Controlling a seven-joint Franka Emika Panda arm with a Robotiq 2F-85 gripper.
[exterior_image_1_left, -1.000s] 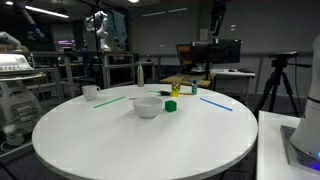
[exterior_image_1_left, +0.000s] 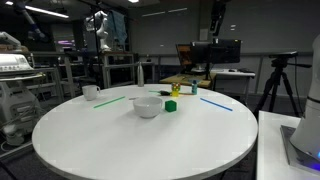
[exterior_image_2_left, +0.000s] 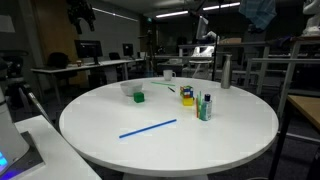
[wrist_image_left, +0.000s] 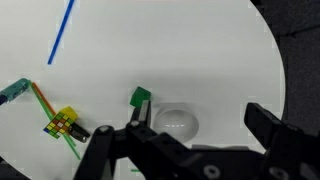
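Observation:
High above the round white table (exterior_image_1_left: 85, 138) hangs my gripper, open, its dark fingers wide apart with nothing between them. Beneath it in the wrist view lies a white bowl (wrist_image_left: 177, 123), partly covered by the gripper's body. A green cube (wrist_image_left: 140, 97) sits right beside the bowl. Exterior view 1 has the same bowl (exterior_image_1_left: 148, 107) upright near mid-table, with the cube (exterior_image_1_left: 170, 106) at its right. Towards one edge rests a thin blue stick (exterior_image_2_left: 148, 128), apart from everything else.
A colourful puzzle cube (wrist_image_left: 60, 123) stands near thin green and orange sticks and a small bottle (exterior_image_2_left: 206, 107). Farther off are a white mug (exterior_image_1_left: 91, 92) and a grey bottle (exterior_image_2_left: 226, 70). The table's near side in exterior view 1 is bare.

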